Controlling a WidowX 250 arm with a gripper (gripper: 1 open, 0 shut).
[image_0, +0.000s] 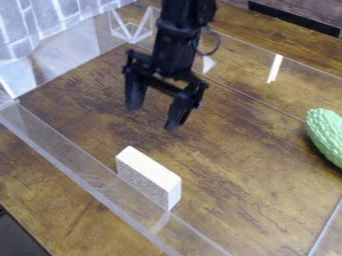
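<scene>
My black gripper (158, 100) hangs over the wooden tray floor in the middle of the camera view, blurred, its fingers spread apart. Below it and toward the viewer, a white rectangular block (148, 178) lies on the wood, clear of the gripper. Nothing shows between the fingers.
A green textured object (325, 136) sits at the right edge. A clear low wall (67, 152) runs diagonally along the lower left. A white strip (274, 68) is at the upper right, with bare wood around the middle.
</scene>
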